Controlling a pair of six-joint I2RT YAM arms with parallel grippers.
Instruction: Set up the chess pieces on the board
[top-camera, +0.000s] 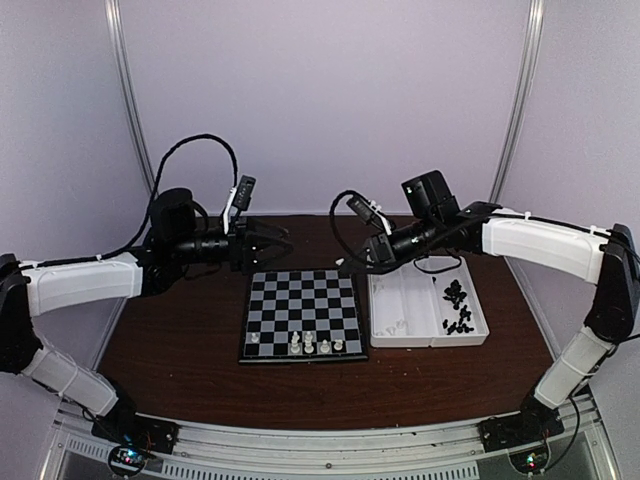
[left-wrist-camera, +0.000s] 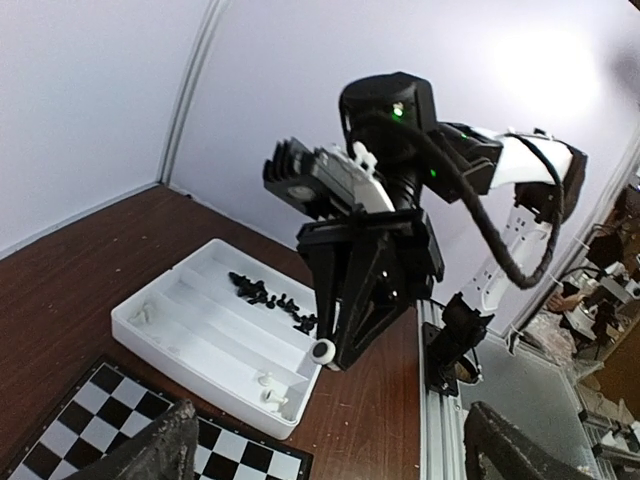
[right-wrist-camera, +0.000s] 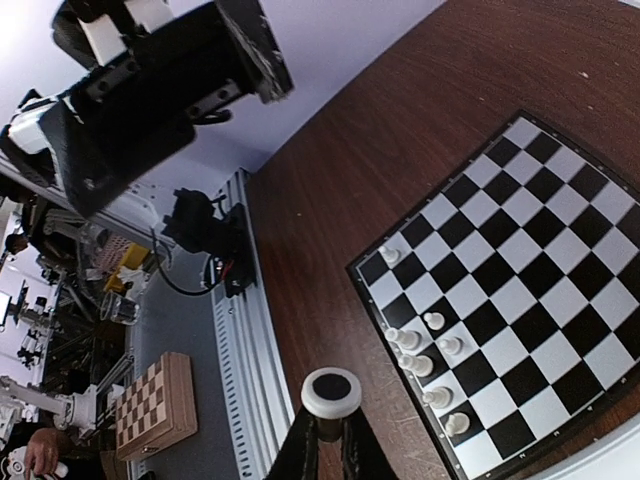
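My right gripper (top-camera: 345, 262) is raised above the white tray's left part, shut on a white chess piece, also seen in the left wrist view (left-wrist-camera: 323, 351). My left gripper (top-camera: 270, 245) is above the board's back left, its fingers apart and empty in the left wrist view. The chessboard (top-camera: 305, 295) lies on the table, with several white pieces (right-wrist-camera: 438, 397) along its front edge. The tray (top-camera: 405, 335) holds several black pieces (top-camera: 455, 295) on the right and a few white ones (left-wrist-camera: 275, 396).
The brown table (top-camera: 180, 350) is clear left of the board and along the front. The tray sits directly right of the board. Walls enclose the back and sides.
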